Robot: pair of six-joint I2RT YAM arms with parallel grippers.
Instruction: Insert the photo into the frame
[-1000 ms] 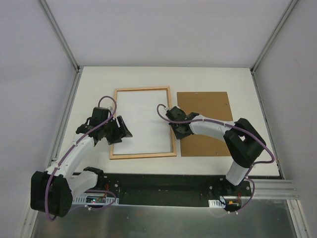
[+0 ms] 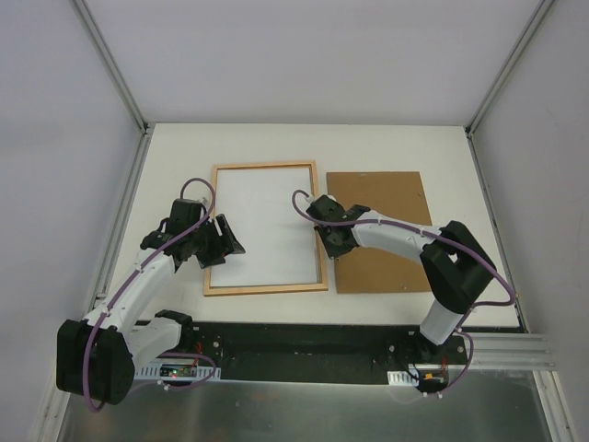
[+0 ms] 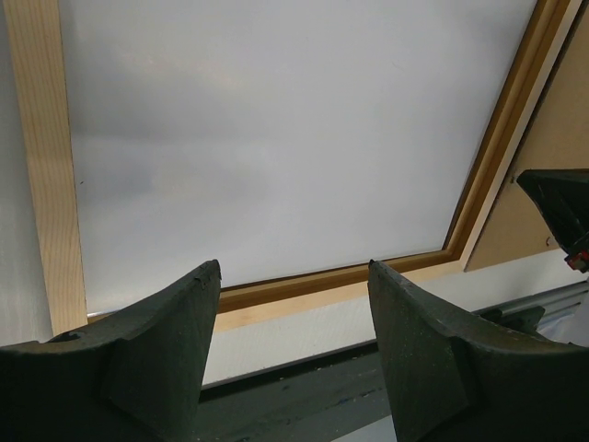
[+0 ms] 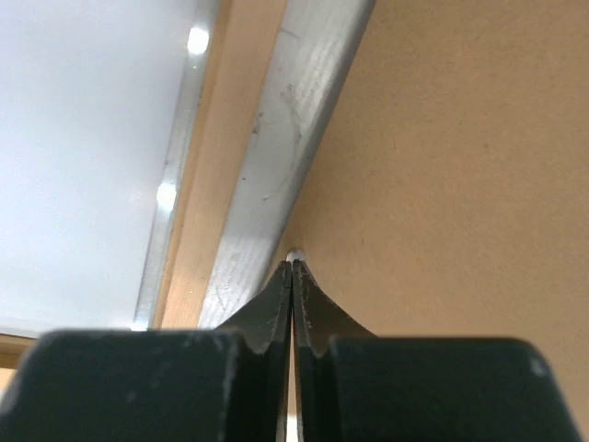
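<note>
A light wooden frame (image 2: 267, 289) lies flat on the table, with a smooth white sheet (image 2: 267, 221) filling its inside; whether this is the photo I cannot tell. Close along its right side lies a brown board (image 2: 382, 273). My left gripper stands open over the frame's front left part, nothing between its fingers. The right gripper is shut with nothing between its fingers. Its tips are low at the board's left edge, by a small pale spot (image 4: 294, 255) beside the frame's right rail (image 4: 224, 152). Contact cannot be made out.
Bare white table (image 2: 386, 147) shows behind the frame and board and in a strip in front. A dark gap (image 2: 294, 350) runs past the table's front edge. Grey walls stand left and right. The right forearm covers part of the board.
The brown board has shifted very slightly left and toward the front. Both arms look almost still, and the frame has not moved.
</note>
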